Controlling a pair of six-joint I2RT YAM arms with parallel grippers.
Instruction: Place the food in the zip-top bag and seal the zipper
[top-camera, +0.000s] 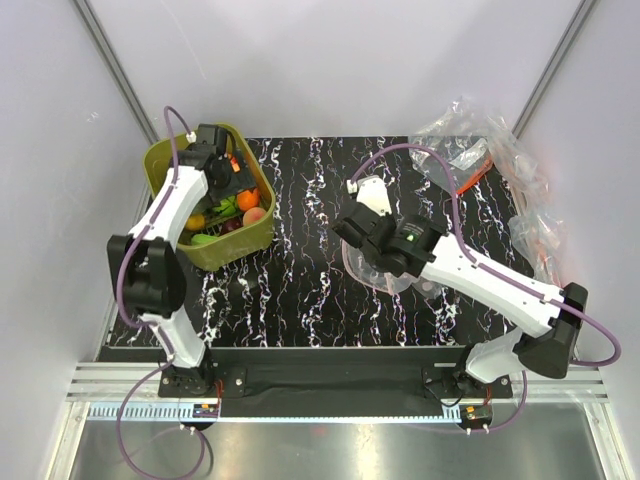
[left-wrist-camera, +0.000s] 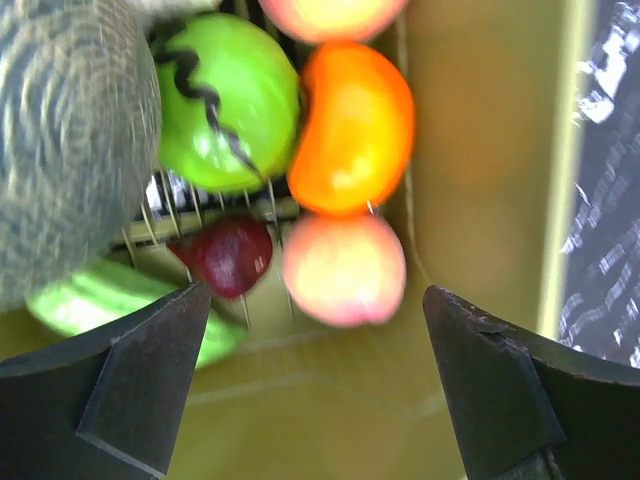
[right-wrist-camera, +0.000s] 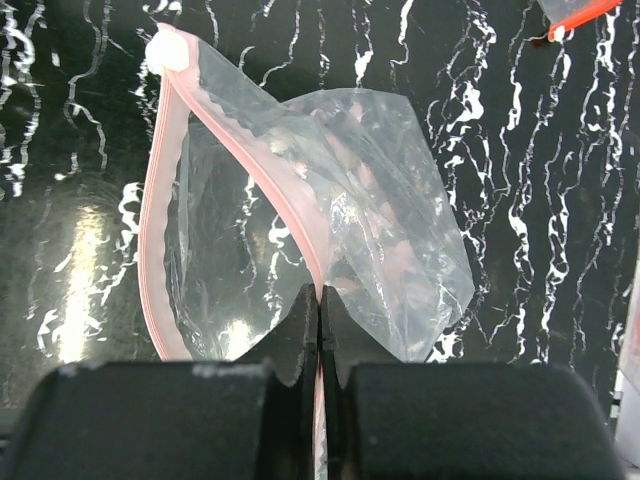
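Note:
In the left wrist view, my left gripper stands open inside the green bin (top-camera: 250, 238), its fingers apart and empty. Before it lie a pinkish peach (left-wrist-camera: 345, 270), an orange (left-wrist-camera: 352, 130), a green round fruit (left-wrist-camera: 230, 105), a dark red vegetable (left-wrist-camera: 232, 256) and a long green one (left-wrist-camera: 120, 305). The clear zip top bag (right-wrist-camera: 385, 215) lies on the table, its pink zipper (right-wrist-camera: 155, 215) gaping. My right gripper is shut on one side of that zipper edge. Pinkish shapes show through the bag's plastic.
More clear bags, one with an orange-red zipper (top-camera: 474, 176), lie at the back right, and loose plastic (top-camera: 538, 238) runs along the right edge. Bare black marbled table (top-camera: 300, 215) separates bin and bag.

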